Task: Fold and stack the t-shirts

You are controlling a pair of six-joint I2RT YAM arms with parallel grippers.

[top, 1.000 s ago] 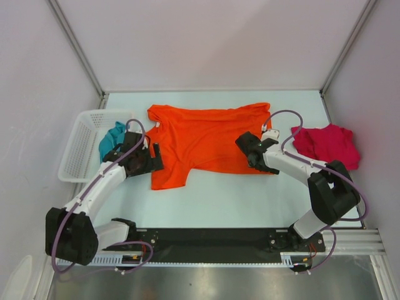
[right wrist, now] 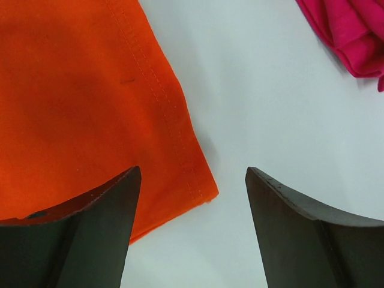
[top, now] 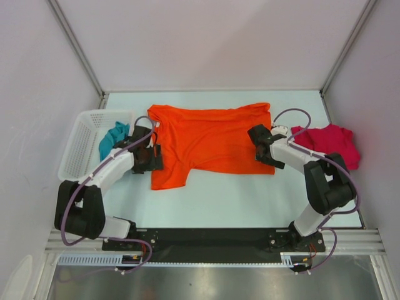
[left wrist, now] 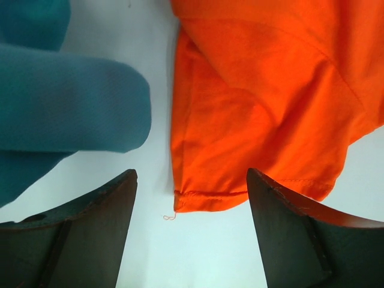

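An orange t-shirt [top: 219, 140] lies spread sideways on the white table, one sleeve [left wrist: 234, 150] sticking out toward the front left. Above that sleeve hovers my left gripper [top: 150, 164], its fingers part open; in the left wrist view the sleeve's hem corner shows beyond the gap, with nothing held. My right gripper [top: 270, 164] is open over the shirt's front right corner [right wrist: 201, 189]. In the right wrist view that corner pokes between the fingers without being gripped. A crumpled magenta shirt [top: 328, 144] rests at the right.
A white basket [top: 78, 140] stands at the left with teal cloth [top: 112, 139] inside, close beside my left gripper. Bare table [top: 212, 200] runs along the front. Walls bound both sides and the back.
Both grippers have shifted a little to the right over the table. The shirts have stayed put.
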